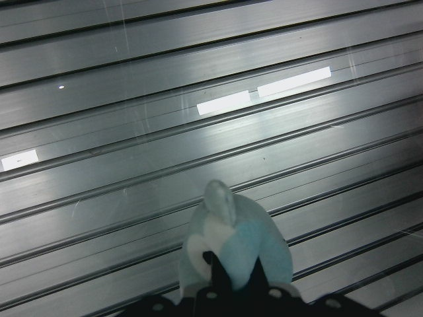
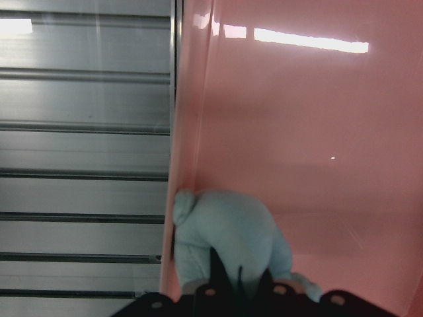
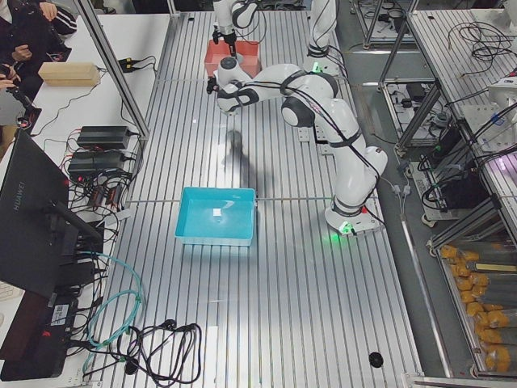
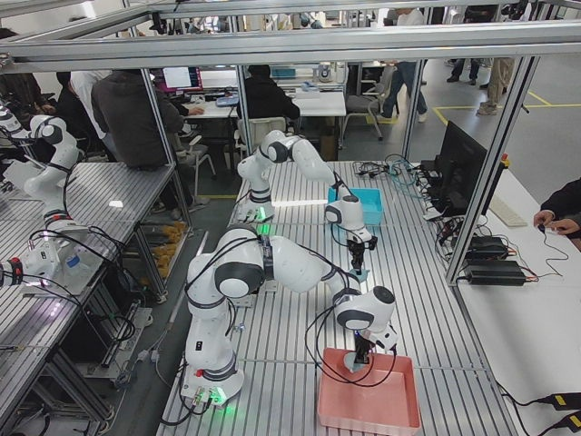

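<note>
My left gripper grips a light-blue and white plush toy (image 1: 234,231) above the metal table, between the turquoise bin (image 4: 363,196) and the pink bin (image 4: 331,409); in the camera right view this gripper (image 4: 359,259) hangs behind the nearer arm. My right gripper is inside the pink bin at its side wall, closed around a pale blue plush toy (image 2: 218,224). In the camera left view the turquoise bin (image 3: 194,234) looks empty apart from glare, and the left gripper is mostly hidden by its own arm.
A monitor (image 3: 28,218), power units (image 3: 101,162) and cables (image 3: 161,356) line the table's left edge in the camera left view. Frame posts (image 3: 113,65) stand at the sides. The table around the turquoise bin is largely clear.
</note>
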